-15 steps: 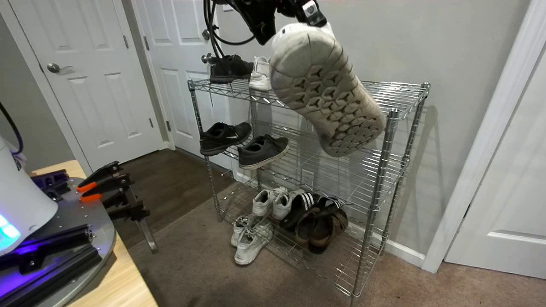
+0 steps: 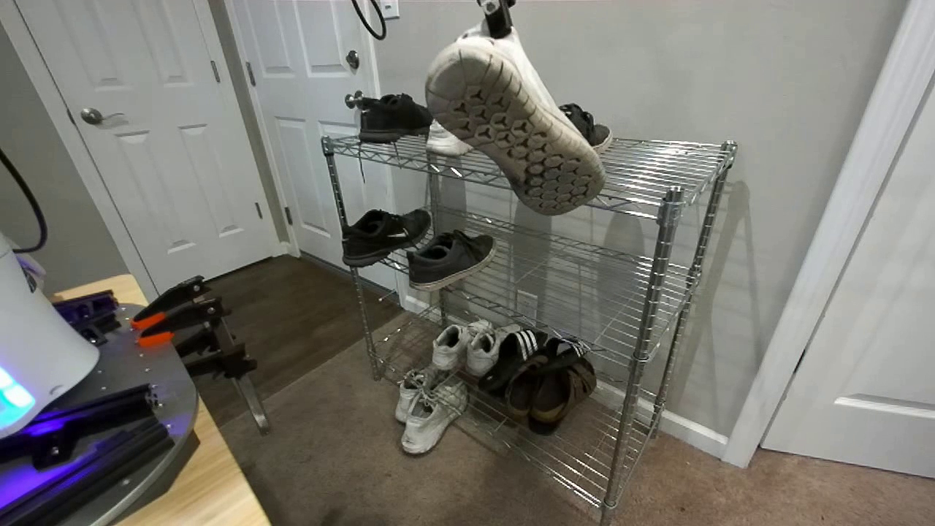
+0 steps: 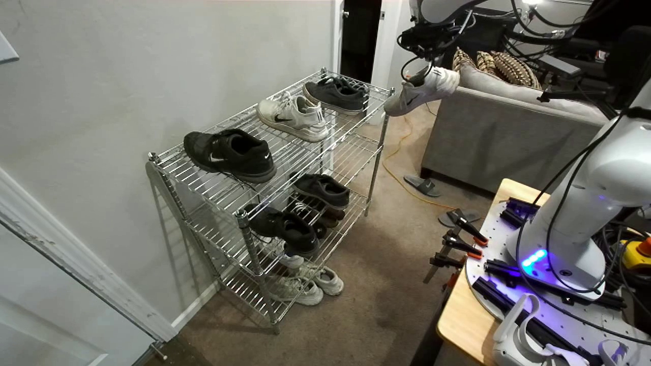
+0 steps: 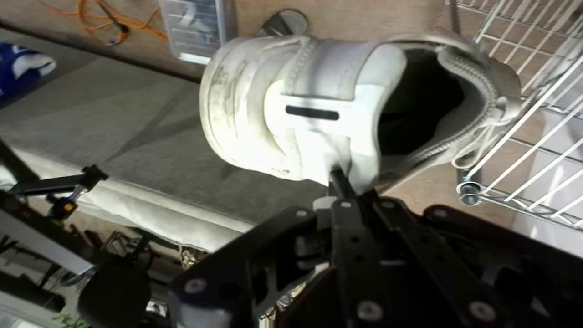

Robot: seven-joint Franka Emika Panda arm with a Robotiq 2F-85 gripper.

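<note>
A white sneaker [image 4: 322, 109] hangs from my gripper, which is shut on the heel edge of its collar. In exterior view 1 the worn sole of this held sneaker [image 2: 517, 123] faces the camera, toe tilted down. Exterior view 2 shows the held sneaker [image 3: 424, 90] in the air just outside the far end of the wire rack [image 3: 287, 171], apart from it. On the rack's top shelf stand a black Nike shoe [image 3: 229, 155], a white Nike sneaker [image 3: 293, 116] and a dark grey shoe [image 3: 335, 94]. Fingertips are partly hidden by the sneaker's heel.
The middle shelf holds two dark shoes [image 2: 451, 260], with bare wire to their right. White sneakers [image 2: 435, 412] and sandals [image 2: 552, 386] crowd the bottom. A grey sofa [image 3: 506, 134] stands beyond the rack's end; clamps [image 3: 457, 244] jut from the robot's table.
In exterior view 1 the held sneaker has moved up and to the left.
</note>
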